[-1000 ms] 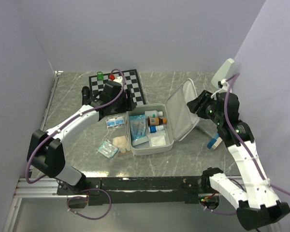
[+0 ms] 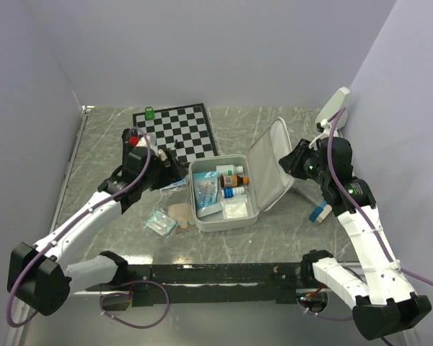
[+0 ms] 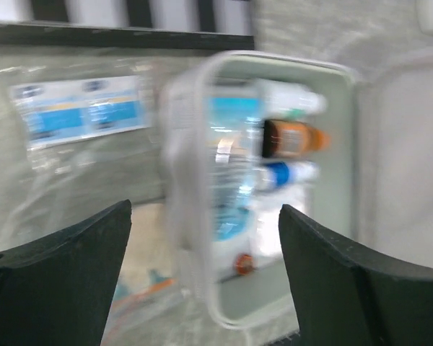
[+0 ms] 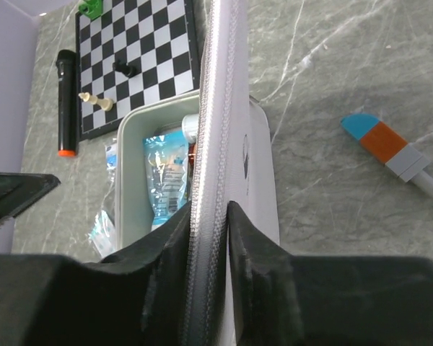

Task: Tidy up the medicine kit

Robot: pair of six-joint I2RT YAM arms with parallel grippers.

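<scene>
The medicine kit (image 2: 224,223) sits open mid-table, holding a blue packet (image 2: 205,191), a white bottle (image 2: 227,170), a brown bottle (image 2: 232,181), a blue-white bottle (image 2: 232,192) and a white pack (image 2: 235,210). My right gripper is shut on the edge of the raised lid (image 2: 268,162). My left gripper hangs above the table left of the kit, part open with nothing visible between its fingers; below it lie a blue-printed packet (image 3: 83,108), a glove pack (image 2: 180,215) and a clear bag (image 2: 160,222).
A chessboard (image 2: 187,126) with pieces and a green object (image 2: 149,112) lies behind. A dark microphone (image 4: 67,101) is at left. A blue-orange tool (image 4: 382,144) lies right of the kit. Bare table shows at the front and far left.
My left arm has drawn back leftward and toward the front, away from the chessboard, uncovering its middle. My right gripper stays at the lid, almost unmoved.
</scene>
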